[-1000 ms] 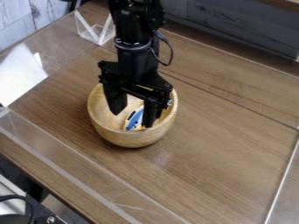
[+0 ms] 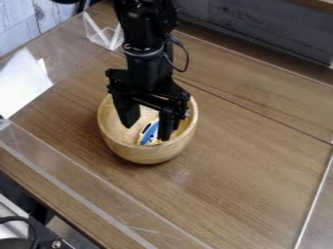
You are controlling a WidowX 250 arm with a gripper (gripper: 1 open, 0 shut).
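A light wooden bowl (image 2: 120, 140) stands on the wooden table. Inside it lies a small object with blue and white on it (image 2: 150, 132), partly hidden by the gripper. My black gripper (image 2: 148, 117) hangs over the bowl from above, fingers open and reaching down to about rim height, one to each side over the bowl's interior. Whether either finger touches the object is unclear.
The table (image 2: 247, 165) is bare to the right. A white sheet (image 2: 18, 84) lies at the left edge, and a clear plastic item (image 2: 104, 34) at the back left. A wall runs along the back.
The gripper has shifted very slightly over the bowl; otherwise the scene looks the same.
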